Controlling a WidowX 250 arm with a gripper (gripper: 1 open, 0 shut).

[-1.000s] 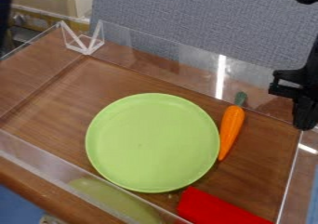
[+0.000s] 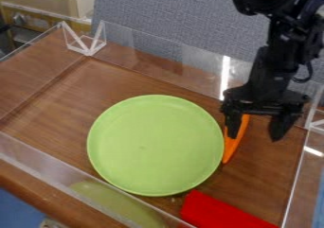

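My black gripper (image 2: pixel 256 128) is at the right of the camera view, open, its fingers straddling the area over the upper part of the orange carrot (image 2: pixel 229 149). The carrot's top is hidden behind it. Left of the carrot lies a green plate (image 2: pixel 154 145). A red object (image 2: pixel 228 212) lies at the bottom, below the plate's right side.
The wooden surface (image 2: pixel 76 90) is clear at the left and is bordered by clear walls. A clear bracket (image 2: pixel 83 43) stands at the back left corner, with a box (image 2: pixel 45 0) beyond.
The gripper has moved in from the right edge, leftward to the carrot, covering its top. The carrot, plate and red object look unmoved.
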